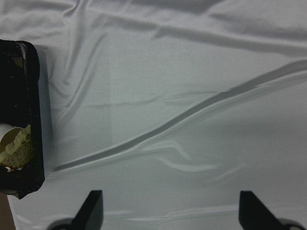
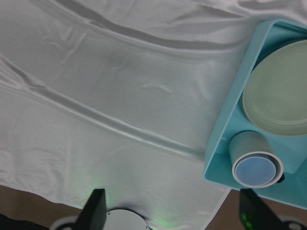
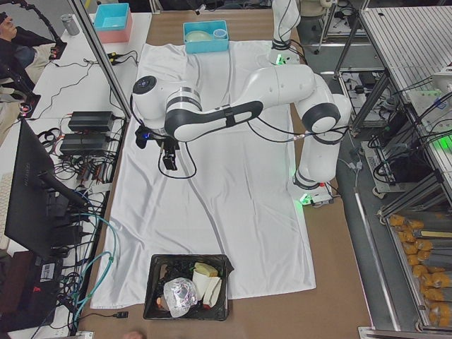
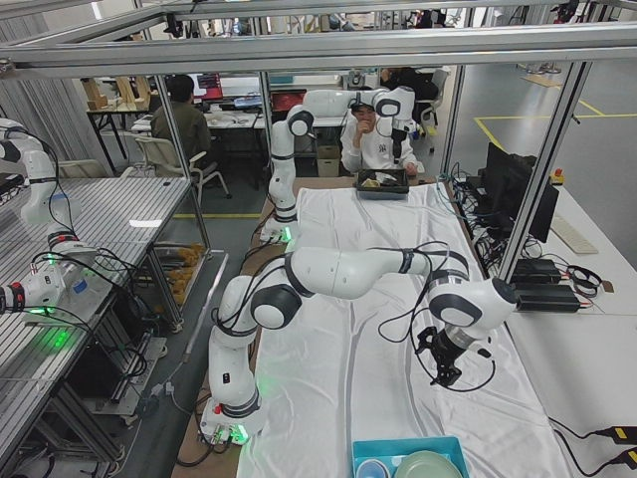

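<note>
My left gripper hangs over the white cloth (image 1: 192,124), open with nothing between its fingers; the black bin (image 1: 29,120) with crumpled waste lies to its left. In the right wrist view my right gripper is open and empty above the cloth, beside a blue tray (image 2: 216,143) that holds a pale green plate (image 2: 276,91) and a cup (image 2: 247,148) with a blue disc inside.
The cloth between bin and tray is clear. Monitors and cables line one long side of the table (image 3: 332,268); a metal-topped bench (image 4: 119,199) stands on the other, with aluminium posts around the workspace.
</note>
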